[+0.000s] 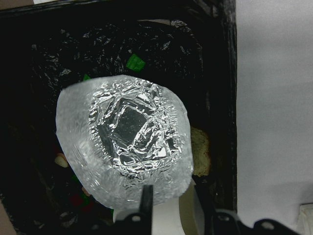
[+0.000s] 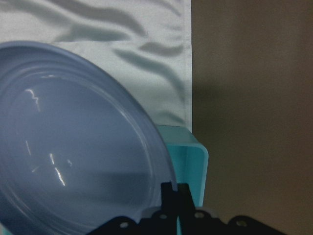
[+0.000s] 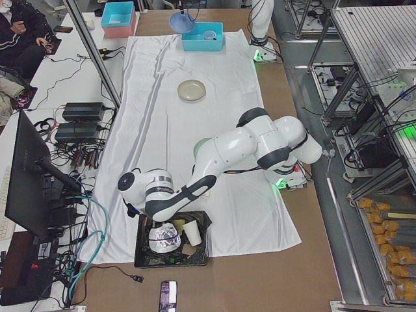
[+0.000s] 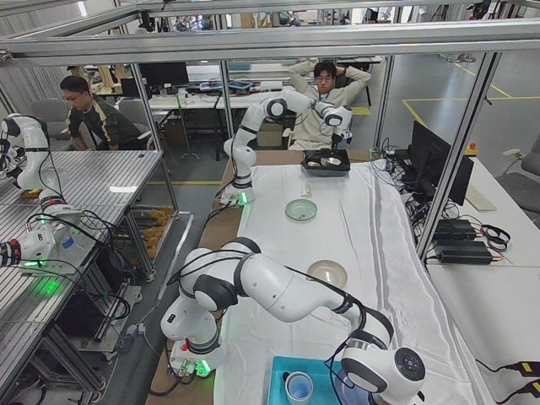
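Note:
A crumpled foil container with clear film [image 1: 122, 132] is in the black lined bin [image 3: 145, 253], over scraps and a white cup [image 3: 192, 233]. My left gripper is over the bin beside the foil, its dark fingers apart. My right gripper is shut on the rim of a blue plate [image 2: 78, 137], held over the turquoise box [image 2: 190, 166] at the far end of the table.
A beige plate [image 3: 192, 90] lies mid-table, with a green plate [image 4: 301, 209] partly hidden by my left arm in the camera left view. A blue cup [image 4: 299, 388] sits in the turquoise box. The cloth is mostly clear.

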